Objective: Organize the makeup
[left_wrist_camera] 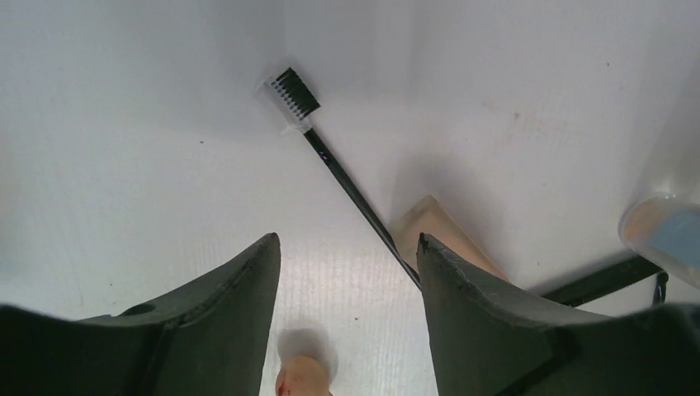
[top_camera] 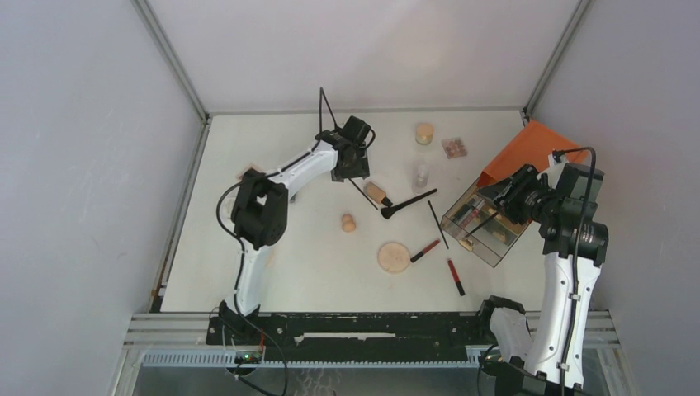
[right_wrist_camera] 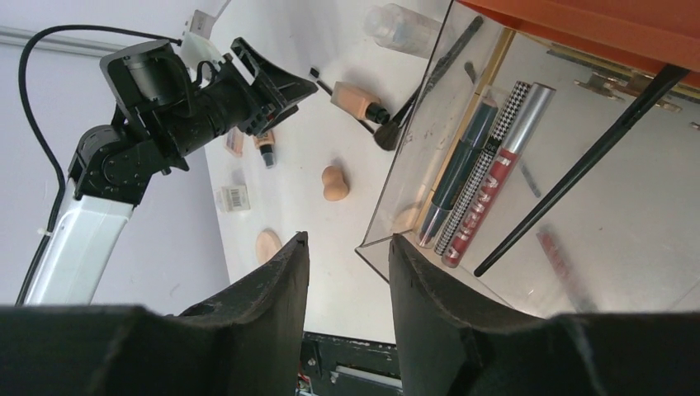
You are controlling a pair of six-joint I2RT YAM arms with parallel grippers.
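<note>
My left gripper (top_camera: pixel 349 173) is open above a thin spoolie brush (left_wrist_camera: pixel 347 186), which lies beside a foundation bottle (top_camera: pixel 376 192). In the left wrist view nothing is held between the fingers. My right gripper (top_camera: pixel 503 194) stands open over the clear organizer box (top_camera: pixel 483 252) with orange lid (top_camera: pixel 534 142), which holds several tubes (right_wrist_camera: pixel 503 173) and a slanted black stick (right_wrist_camera: pixel 569 181). On the table lie a large brush (top_camera: pixel 404 203), a thin pencil (top_camera: pixel 437 223), red pencils (top_camera: pixel 456 277), a round puff (top_camera: pixel 393 257), a sponge (top_camera: pixel 348 223) and a palette (top_camera: pixel 455 148).
A jar (top_camera: pixel 424 134) and a clear bottle (top_camera: pixel 420 173) stand at the back of the table (top_camera: pixel 322 289). More small items at the left are partly hidden by my left arm. The front middle is mostly clear.
</note>
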